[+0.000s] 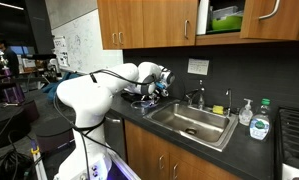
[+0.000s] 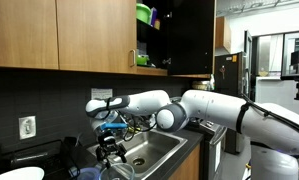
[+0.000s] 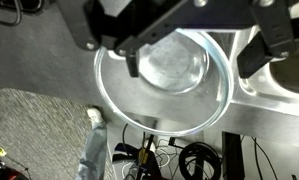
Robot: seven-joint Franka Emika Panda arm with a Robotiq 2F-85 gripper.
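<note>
A clear glass bowl [image 3: 227,93] sits on the dark counter [image 3: 64,62] beside the sink, its round rim filling the middle of the wrist view. My gripper is open over it. One of its black fingers [image 3: 131,62] overlaps the bowl's inside, while the other is past the rim on the sink side; nothing is pinched between them. Whether the fingertips reach below the rim, I cannot tell. In exterior view 2 the gripper [image 2: 111,152] points down at the bowl [image 2: 121,171]; exterior view 1 shows the arm covering much of this spot.
The steel sink [image 1: 192,121] and its faucet [image 1: 200,97] lie beside the bowl. Soap bottles [image 1: 259,123] stand at the sink's far end. A white dish [image 2: 21,174] is at the counter's left in exterior view 2. Wall cabinets [image 1: 147,25] hang above the arm.
</note>
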